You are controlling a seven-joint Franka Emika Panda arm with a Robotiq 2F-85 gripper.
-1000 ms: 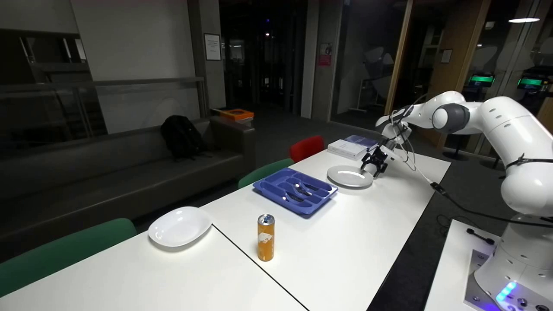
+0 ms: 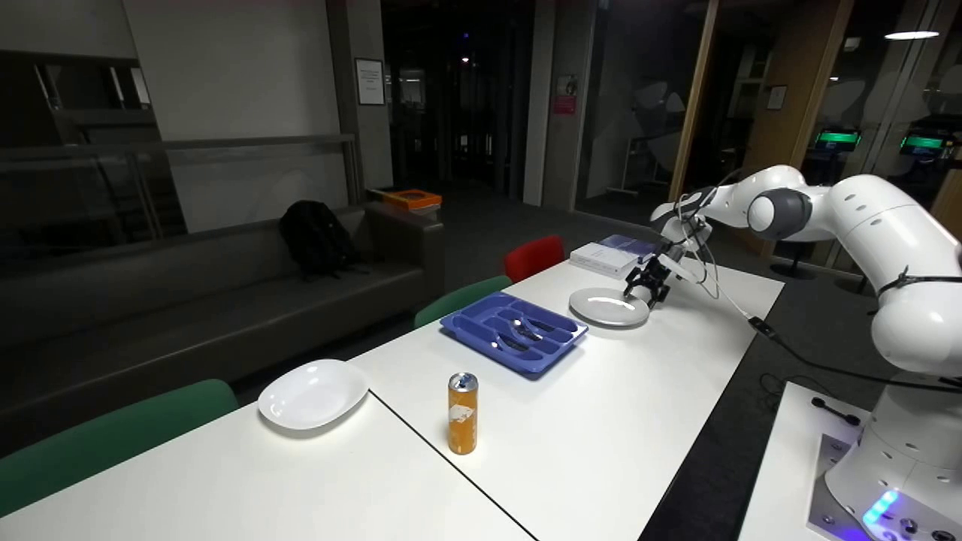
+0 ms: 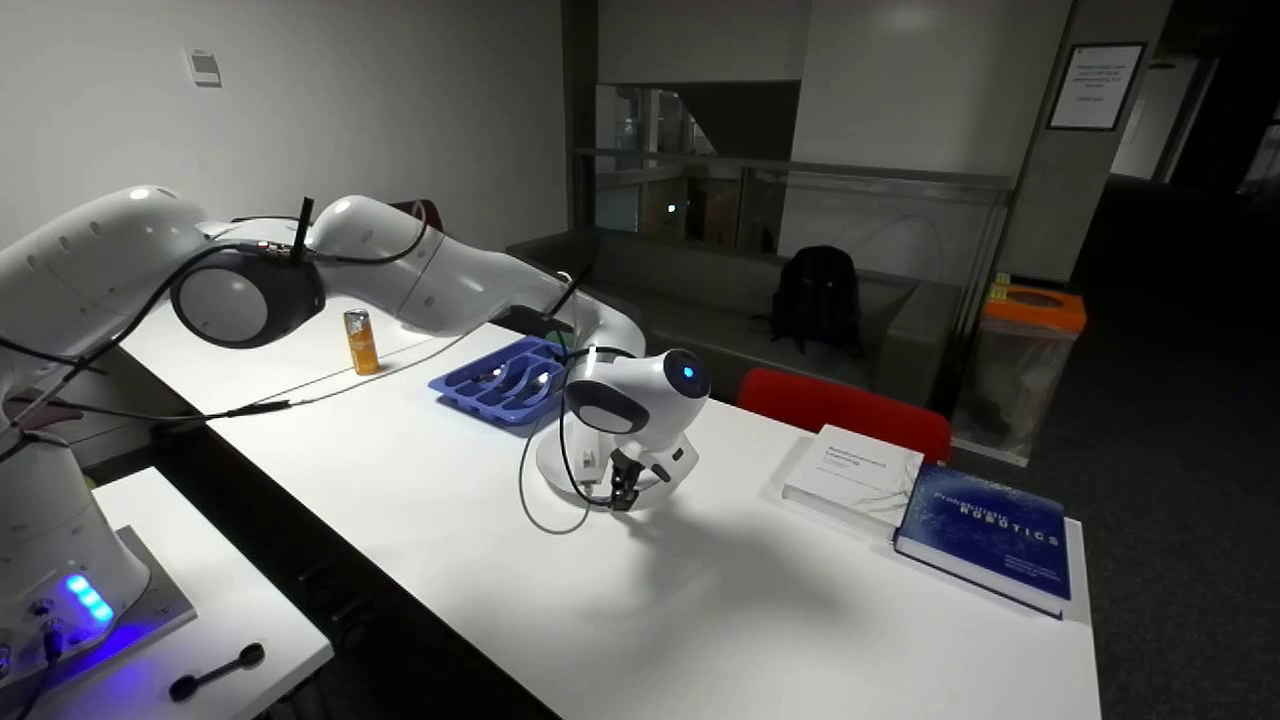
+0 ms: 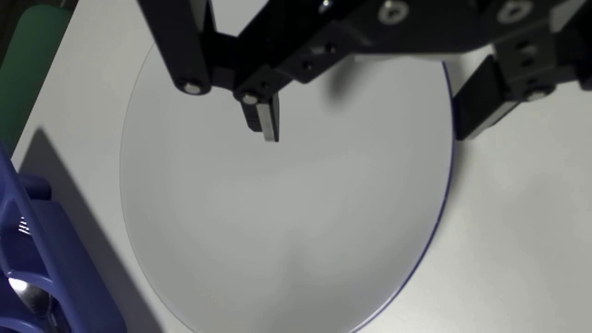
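My gripper is open with nothing held, its two fingers well apart. It stands at the edge of a round, light grey plate (image 4: 288,211) that lies flat on the table. In the wrist view one finger (image 4: 270,119) is over the plate's inside, and the other is at the rim's right side, close to it; contact cannot be made out. Exterior view 1 shows the plate (image 2: 609,309) partly behind the gripper's fingers, and exterior view 2 has most of it hidden by the arm.
Beside the plate sits a blue cutlery tray (image 2: 532,362) holding several utensils. An orange can (image 2: 462,419) stands upright nearer, and a white dish (image 2: 313,394) lies at the left. Two books, one white (image 3: 854,470) and one blue (image 3: 986,528), lie at the table's end. Front table space is clear.
The arm and gripper have shifted slightly lower and toward the plate. The plate, tray, can and dish look unmoved.
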